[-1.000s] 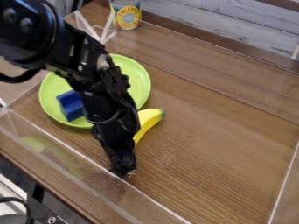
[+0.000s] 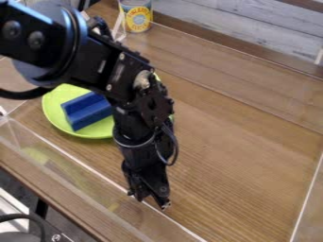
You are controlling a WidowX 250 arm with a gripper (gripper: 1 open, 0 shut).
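The black gripper (image 2: 149, 194) is low over the wooden table at the front centre, its fingertips down by the clear front edge strip, shut with nothing seen between them. Behind the arm is a green plate (image 2: 59, 109) with a blue block (image 2: 86, 111) on its left part. The arm covers much of the plate; the yellow banana seen earlier is hidden now.
A can (image 2: 136, 13) stands at the back left near a pale wall (image 2: 252, 28). The right half and back of the table (image 2: 246, 132) are clear. A dark cable lies at the bottom left corner.
The arm has shifted right and toward the front, now hiding the yellow banana and more of the plate's right side. The fingertips have moved slightly right.
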